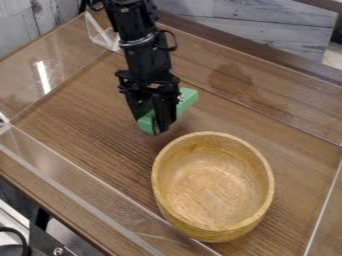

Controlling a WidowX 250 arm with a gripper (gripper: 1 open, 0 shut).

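My black gripper [156,105] hangs over the middle of the wooden table, shut on a green object [183,103] that shows behind and to the right of its fingers. Much of the green object is hidden by the gripper. An empty round tan bowl [211,186] sits in front of the gripper, at the lower right, apart from it.
The wooden table [74,130] is clear to the left and at the back right. A pale marbled wall [254,25] runs along the back. A clear plastic edge and a cable lie at the left.
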